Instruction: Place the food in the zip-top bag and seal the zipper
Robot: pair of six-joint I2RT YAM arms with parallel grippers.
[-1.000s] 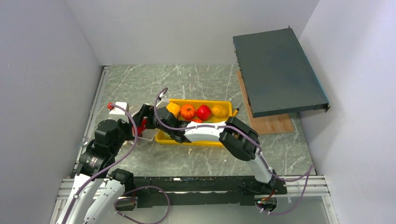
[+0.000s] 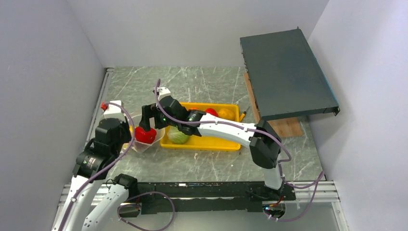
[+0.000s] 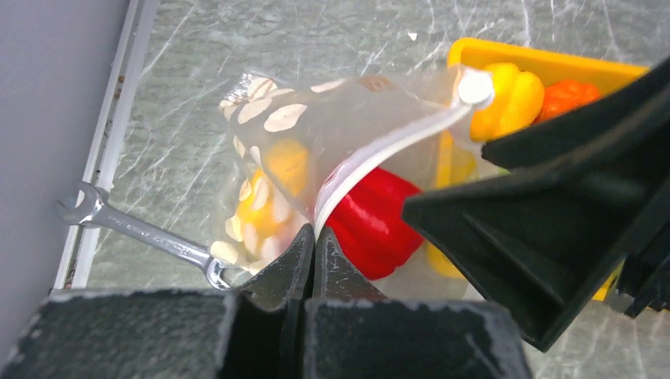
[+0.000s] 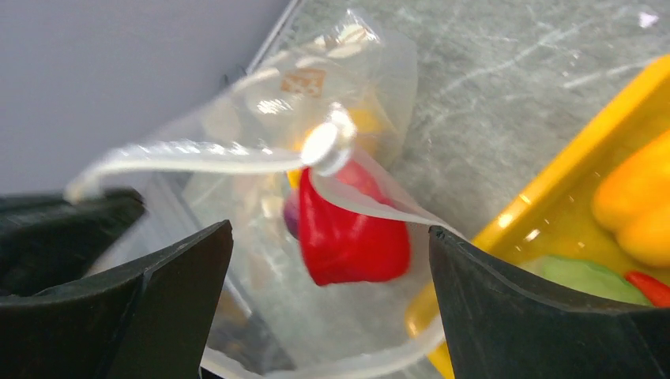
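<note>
The clear zip top bag [image 3: 332, 126], printed with pale dots, has its mouth spread wide. My left gripper is shut on the bag's white edge. Inside the bag lies a red pepper [image 4: 348, 229], with something yellow [image 3: 265, 189] deeper in. My right gripper stands open above the bag mouth, its fingers [image 4: 506, 308] apart and the pepper clear below them. The white zipper slider [image 4: 322, 146] sits at the far end of the bag's edge.
A yellow tray [image 2: 202, 148] right of the bag holds a green cabbage [image 2: 178, 135], a red fruit [image 2: 211, 111] and other food. A wrench [image 3: 150, 233] lies left of the bag. A dark panel [image 2: 288, 72] stands at the right.
The right gripper has drawn up and back from the bag mouth. The pepper stays in the bag. The left gripper, holding the edge, has shifted slightly left.
</note>
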